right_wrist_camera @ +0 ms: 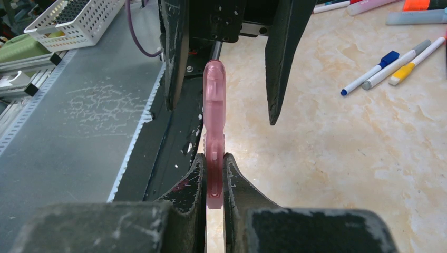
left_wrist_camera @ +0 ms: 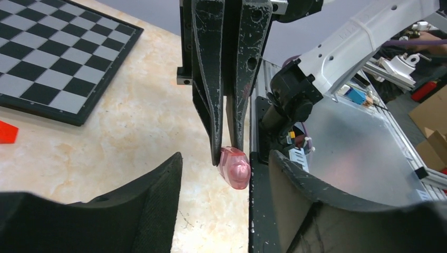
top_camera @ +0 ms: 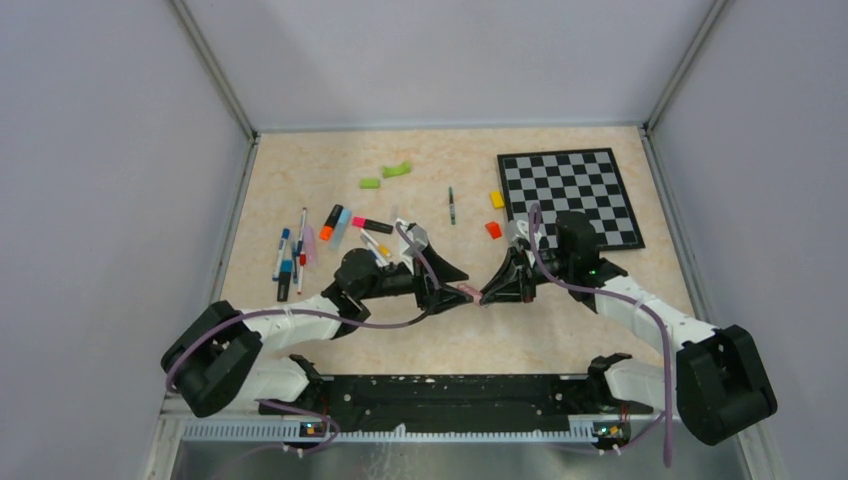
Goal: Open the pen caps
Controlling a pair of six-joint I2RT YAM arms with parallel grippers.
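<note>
A translucent pink pen [right_wrist_camera: 215,108] is pinched by its lower part in my right gripper, which is shut on it; its free end points at the left arm. Facing it, my left gripper stands part open, its fingers [left_wrist_camera: 158,195] on either side of the pen's pink end [left_wrist_camera: 237,171]. In the right wrist view the left fingers [right_wrist_camera: 279,68] stay clear of the pen on both sides. From above, the pen [top_camera: 470,292] bridges the space between the two grippers. Where its cap joins the body is hard to make out.
Several markers and pens lie at the left, including an orange-and-black marker [top_camera: 331,222]. A thin dark pen [top_camera: 452,205] lies mid-table. Green pieces [top_camera: 397,170] lie at the back, a red piece [top_camera: 493,230] and chessboard [top_camera: 570,198] at the right. The front middle is clear.
</note>
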